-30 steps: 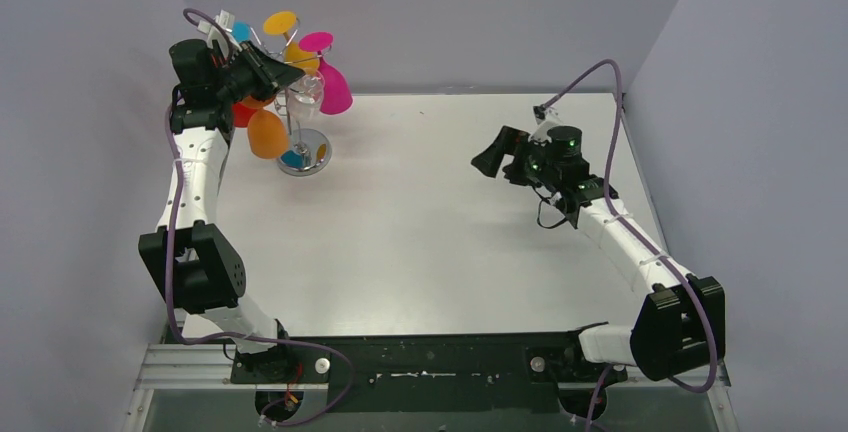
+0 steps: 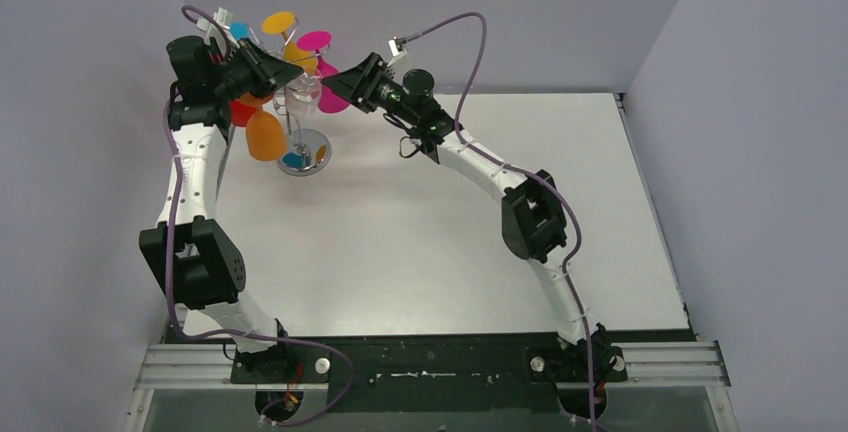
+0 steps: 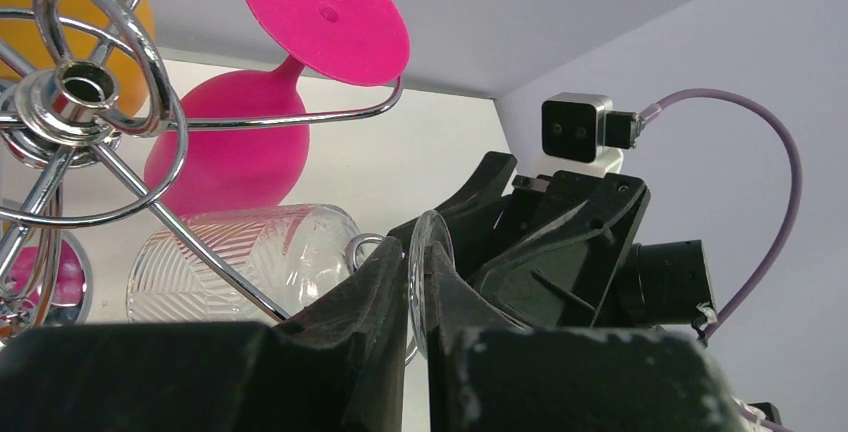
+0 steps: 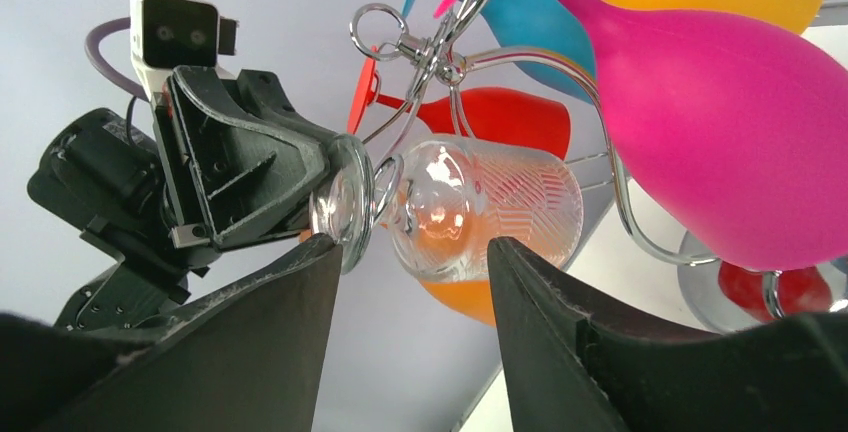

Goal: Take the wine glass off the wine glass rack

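Note:
A clear wine glass [image 2: 301,102] with a ribbed bowl hangs upside down on the chrome wine glass rack [image 3: 60,112]. My left gripper [image 2: 298,72] is shut on the round foot of that glass; in the left wrist view the disc of the foot [image 3: 430,237] stands between the fingers. My right gripper has its fingers part open and empty. In the right wrist view the clear bowl [image 4: 500,207] appears beyond and between its fingertips. From above, that gripper sits just right of the clear glass; whether it touches the glass I cannot tell.
Colored glasses share the rack: a pink one [image 4: 730,122] close to the right gripper, an orange one [image 2: 265,137], a yellow one [image 2: 280,22], a red one [image 4: 500,117] and a blue one [image 4: 545,32]. The white table [image 2: 450,252] is clear in the middle and right.
The right arm has swept left across the table and up to the rack beside the clear glass. My left gripper stays at the glass foot, almost unmoved.

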